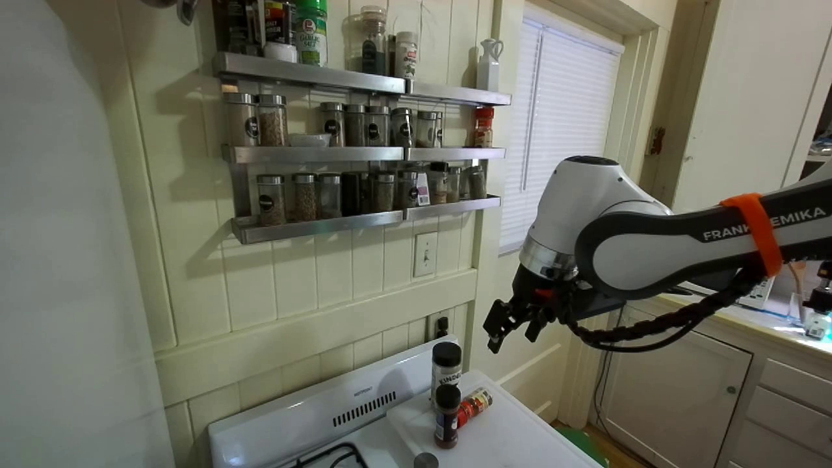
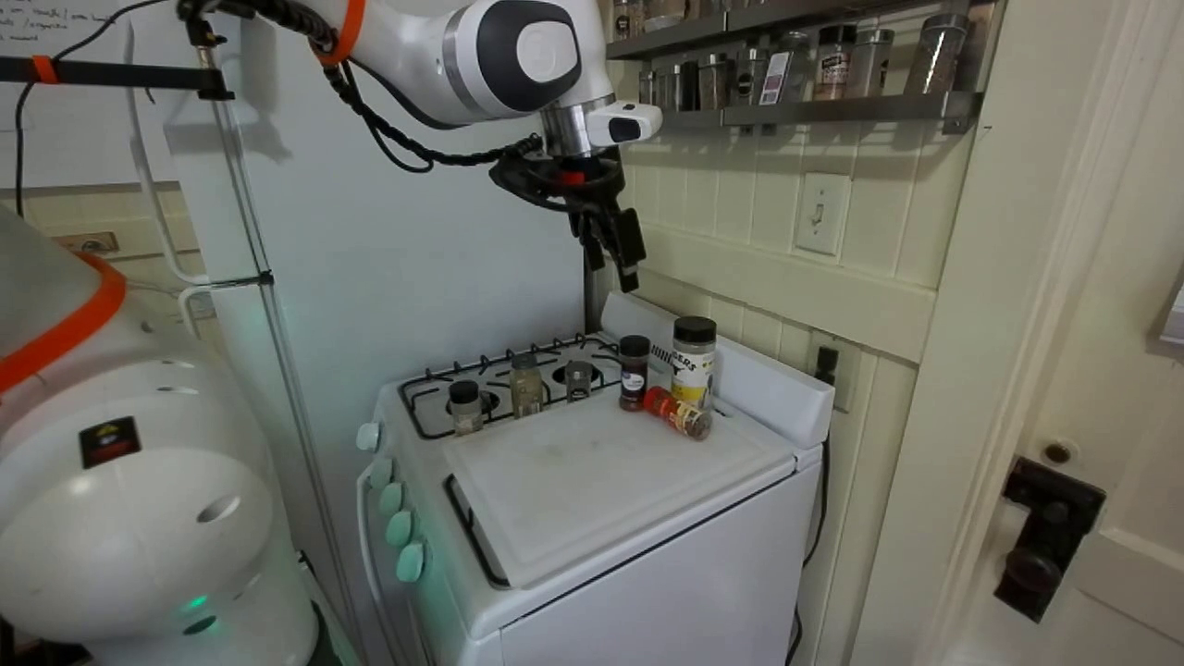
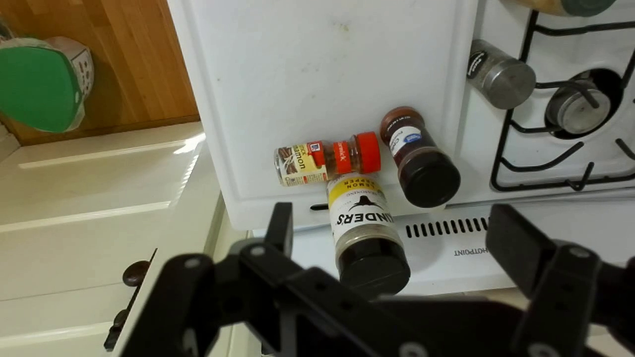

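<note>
High over the white board (image 2: 577,499) on the stove, my gripper (image 2: 610,277) stands open, with nothing between its fingertips. The wrist view looks down past the spread fingers (image 3: 516,247) at the bottles. A Kinder's lemon pepper bottle (image 3: 363,226) with a black cap stands at the board's back edge. Beside it lies a red-capped cinnamon bottle (image 3: 324,159) on its side. A dark spice bottle (image 3: 416,154) with a black cap stands close by. In exterior view 1 the gripper (image 1: 511,343) hangs above and to the right of these bottles, touching none.
Several jars, among them a small grey-lidded one (image 2: 578,379) and a black-lidded one (image 2: 465,407), stand around the burners. Wall shelves (image 1: 320,226) full of spice jars hang above the stove. The front of the board is clear.
</note>
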